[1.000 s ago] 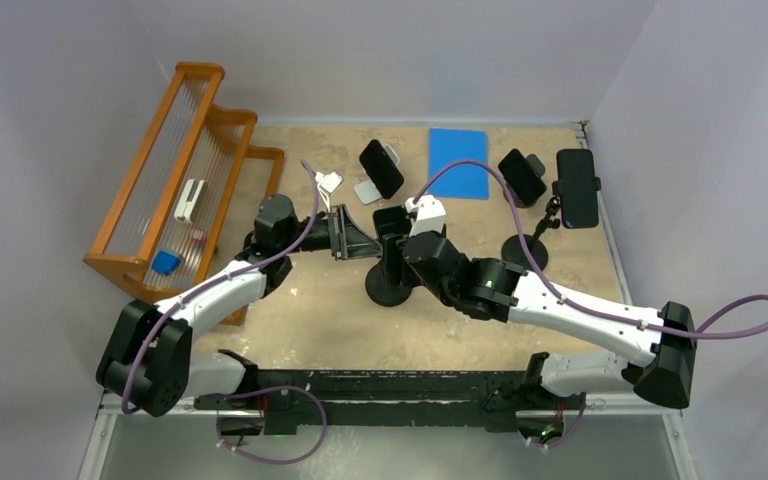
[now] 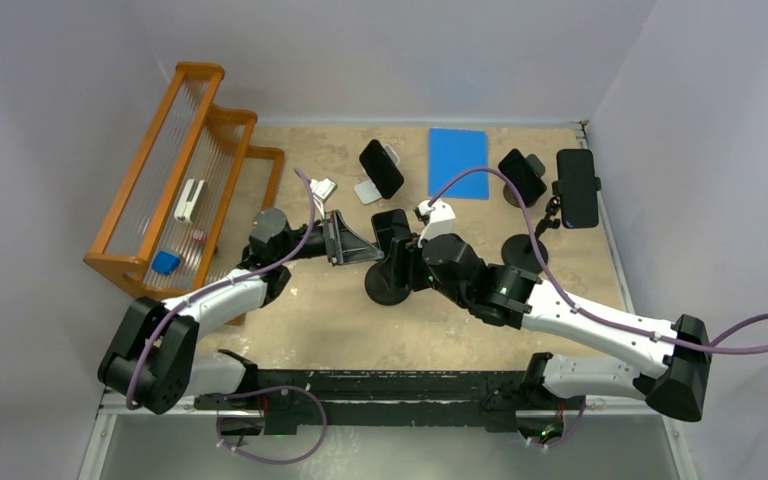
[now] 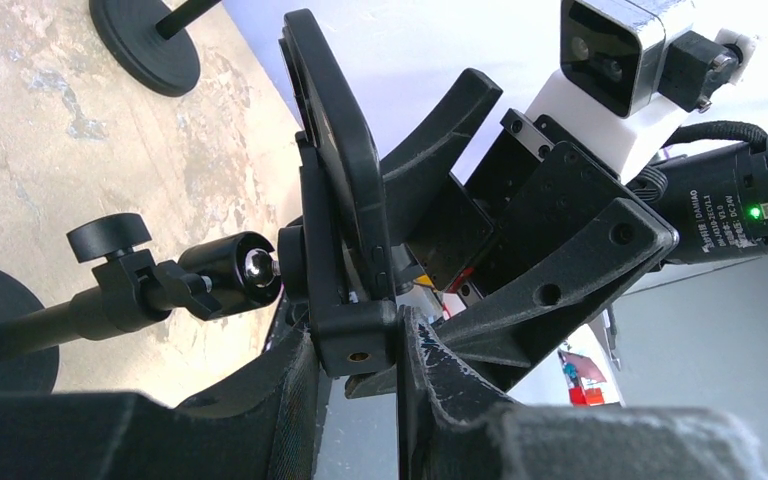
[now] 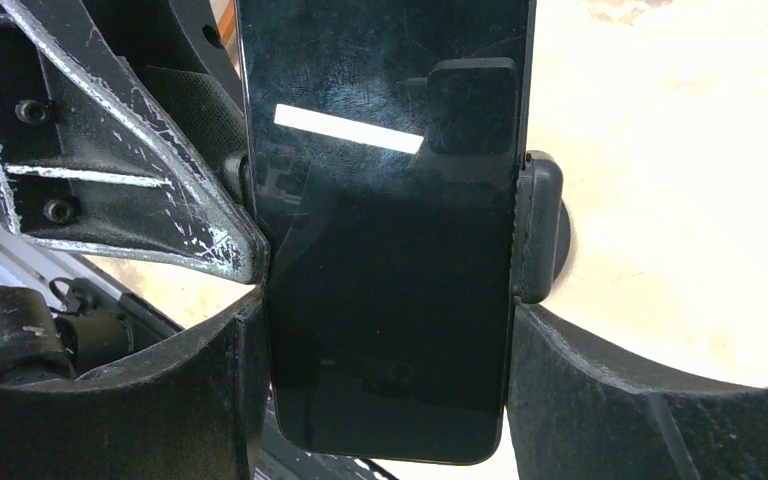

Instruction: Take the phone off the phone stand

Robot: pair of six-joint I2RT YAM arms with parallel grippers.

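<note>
In the middle of the table, a dark phone sits upright on a stand with a round black base. My right gripper is shut on the phone; the right wrist view shows its fingers against both edges of the black phone. A clamp arm of the stand lies along the phone's right edge. From the left, my left gripper reaches the stand. Its fingers stand on either side of the stand's clamp end; how firmly they press is hard to tell.
Other phones on stands are behind, at the back right and at the far right. A blue sheet lies at the back. A wooden rack fills the left side. The front of the table is clear.
My right gripper and arm have shifted slightly right and towards the front. The phone's top edge appears a little lower in the top view. The left gripper has barely moved.
</note>
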